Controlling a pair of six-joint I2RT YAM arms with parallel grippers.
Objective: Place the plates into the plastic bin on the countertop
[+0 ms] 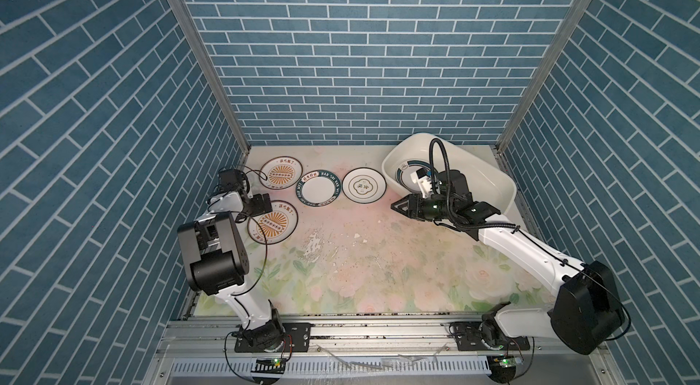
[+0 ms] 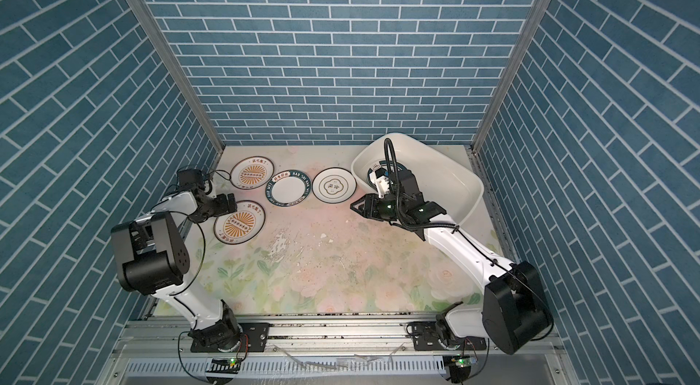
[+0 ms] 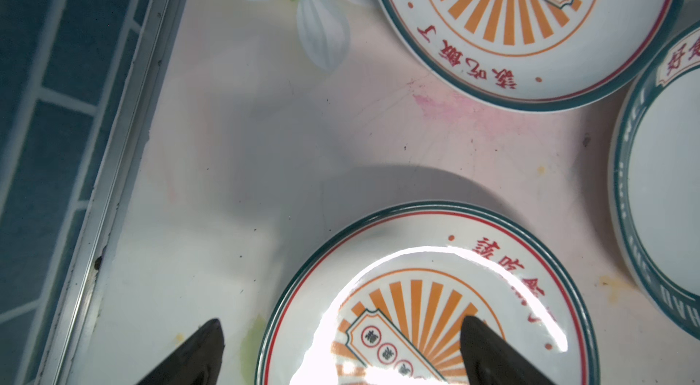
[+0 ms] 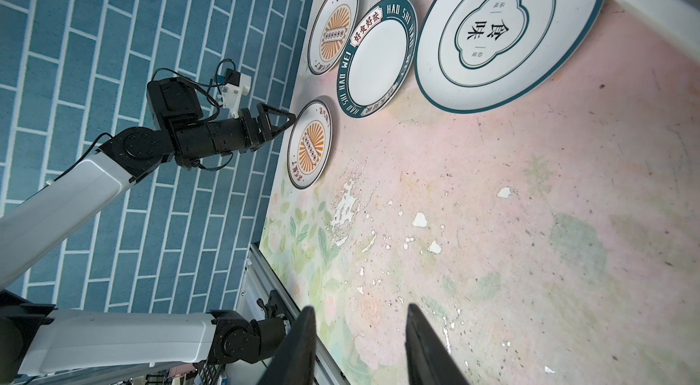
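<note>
Four plates lie on the counter: an orange-patterned plate [image 1: 281,172] at the back left, another [image 1: 272,224] in front of it, a teal-rimmed plate [image 1: 318,188] and a white plate [image 1: 364,185]. My left gripper hangs open over the front orange plate, nothing between its fingers. The plastic bin [image 1: 481,166] stands at the back right with a teal-rimmed plate [image 1: 405,171] inside, partly hidden. My right gripper is in front of the bin's left part, fingers apart and empty.
The front and middle of the countertop [image 1: 350,275] are clear, with some worn patches. Tiled walls close it in at the left, right and back, with a metal edge along the left in the left wrist view.
</note>
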